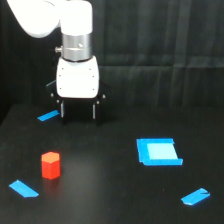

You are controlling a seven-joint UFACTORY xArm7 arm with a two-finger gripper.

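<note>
My gripper hangs above the back left of the dark table, under the white arm, its two dark fingers apart and nothing seen between them. A red hexagonal block rests on the table in front of the gripper and a little to its left, clear of the fingers. To the right lies a white square framed by blue tape.
Blue tape strips lie at the back left, front left and front right. Black curtains hang behind the table. Between the block and the white square the table is bare.
</note>
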